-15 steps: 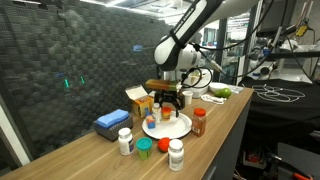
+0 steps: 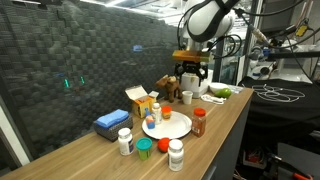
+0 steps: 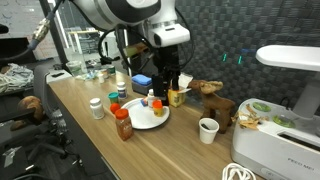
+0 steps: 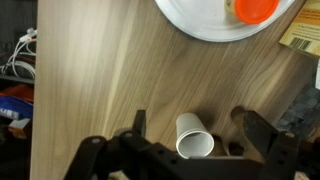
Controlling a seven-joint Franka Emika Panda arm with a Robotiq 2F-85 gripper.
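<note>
My gripper (image 2: 190, 74) hangs in the air above the counter, open, with nothing between its fingers. In the wrist view it points down past a white paper cup, which stands on the wood well below the fingertips. A white plate (image 2: 180, 129) lies to the gripper's left in exterior view 1. On it stand a few small orange, white and blue items, including an orange-topped container (image 3: 158, 106). The same orange top (image 4: 256, 9) shows at the upper edge of the wrist view.
A red-brown jar (image 2: 198, 123) stands at the plate's near edge. Farther left are white jars (image 2: 176, 154), a green cup (image 2: 144, 147) and a blue box (image 2: 113, 124). Beside the white cup are a brown animal figure (image 3: 213, 101) and a white indoor plant grower (image 3: 275, 145).
Earlier my gripper was low over the plate. It has risen and moved right, toward the paper cup. The items on the plate appear to stay where they were.
</note>
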